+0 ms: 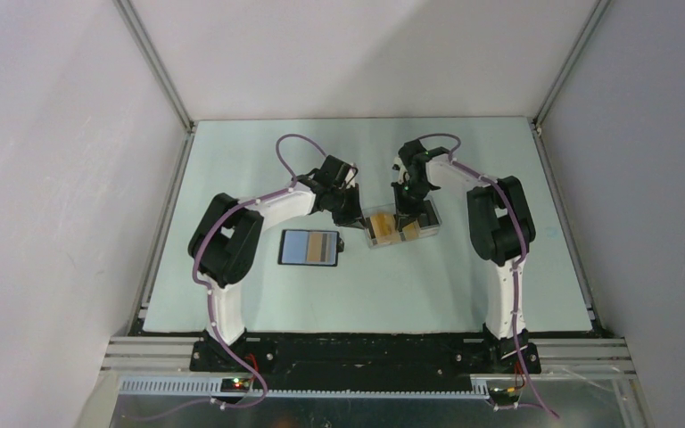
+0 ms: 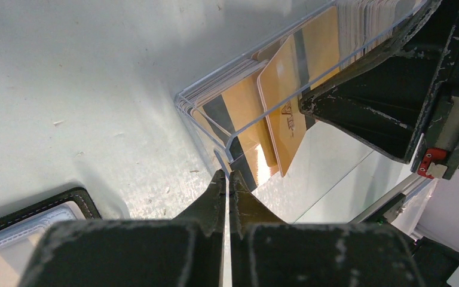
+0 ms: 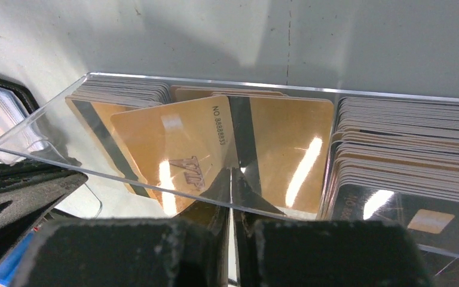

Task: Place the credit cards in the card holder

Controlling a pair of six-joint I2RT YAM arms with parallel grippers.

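The clear box (image 1: 378, 246) holds several gold and dark cards. One gold card (image 3: 173, 137) leans crookedly in its left section, in front of another gold card (image 3: 287, 149) with a dark stripe. My right gripper reaches to these cards, its fingertips nearly together; whether a card is between them is unclear. My left gripper is shut at the notch of the box's left end wall; I cannot tell if the wall is pinched. The black-edged card holder (image 1: 310, 264) lies flat, left of the box.
Several dark cards (image 3: 388, 206) are packed in the box's right section. The table (image 1: 366, 294) is bare in front of the box and the holder. Both arms reach in close together above the box.
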